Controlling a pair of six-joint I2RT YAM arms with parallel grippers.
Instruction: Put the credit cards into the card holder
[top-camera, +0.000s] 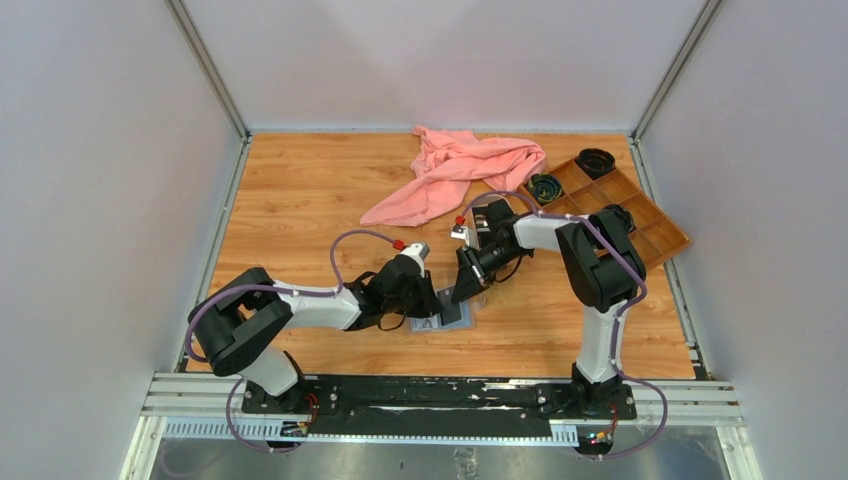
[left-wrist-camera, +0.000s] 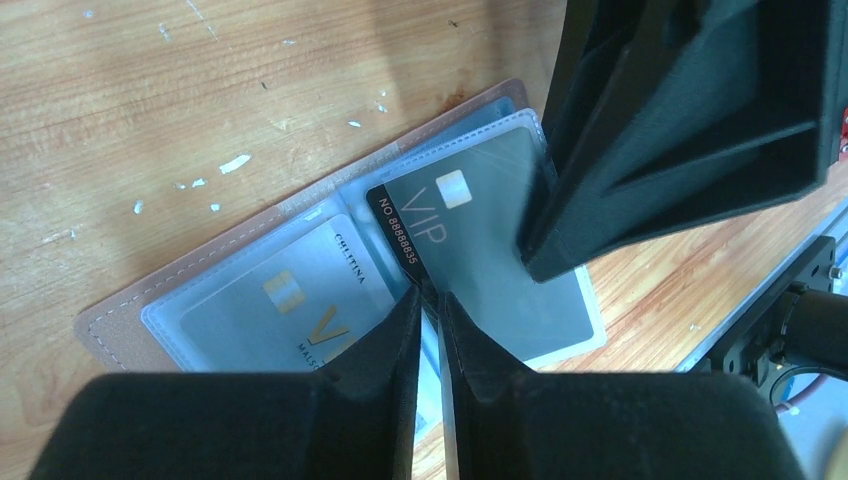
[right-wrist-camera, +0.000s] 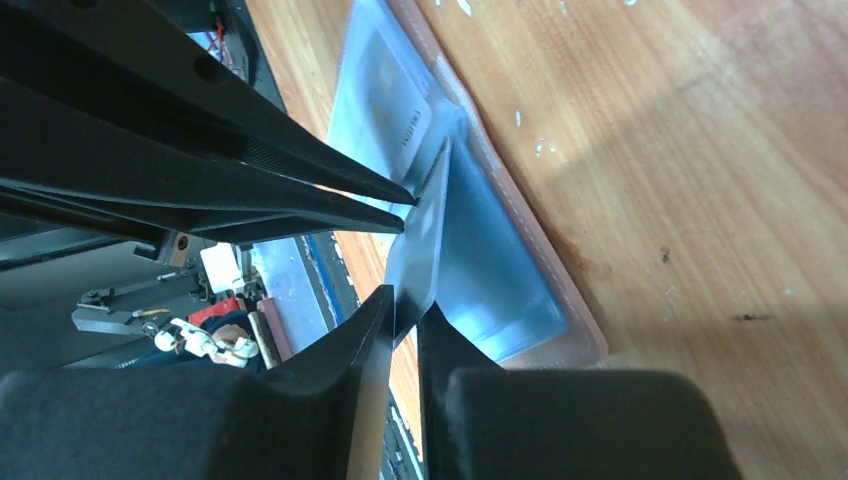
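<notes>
The card holder (top-camera: 467, 317) lies on the table in front of the arms, its brown, stitched rim (left-wrist-camera: 250, 220) showing in the left wrist view. A dark VIP card (left-wrist-camera: 395, 225) shows mostly grey beneath the clear film of the right pocket, its black strip uncovered. At that strip my left gripper is shut on the card's edge. A lighter card (left-wrist-camera: 290, 292) sits in the left pocket. In the right wrist view, the raised film (right-wrist-camera: 430, 235) stands off the blue backing, its edge reaching between the slightly parted fingers of my right gripper.
A pink cloth (top-camera: 450, 175) covers part of the table at the back. The wooden tray (top-camera: 655, 215) with coiled dark items stands at the back right, and a dark object with a pale, rounded rim (top-camera: 483, 215) lies partly hidden under my right arm. Bare table surrounds the holder.
</notes>
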